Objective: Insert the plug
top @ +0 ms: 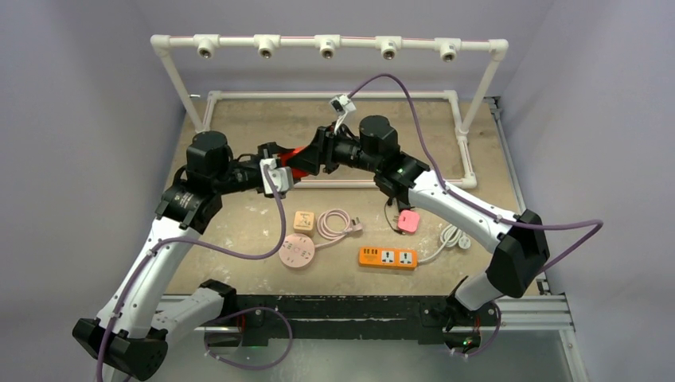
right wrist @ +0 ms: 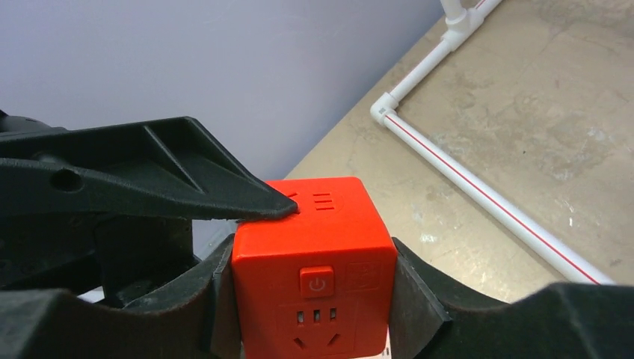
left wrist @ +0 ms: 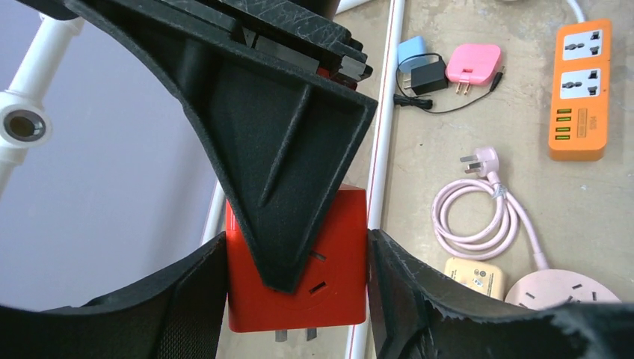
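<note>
A red cube plug adapter (left wrist: 336, 269) with sockets and metal prongs is held up between the two grippers, above the board. My left gripper is shut on it, fingers on both sides. My right gripper has its fingers at opposite sides of the same adapter; its socket face with a power button shows in the right wrist view. Whether the right fingers grip or are loosening is hard to tell.
Below lie an orange power strip (top: 370, 256), a round pink strip (top: 296, 251), a beige cube (top: 303, 222), a coiled cord and a pink plug (top: 408, 222). A white pipe rack (top: 358, 42) stands behind.
</note>
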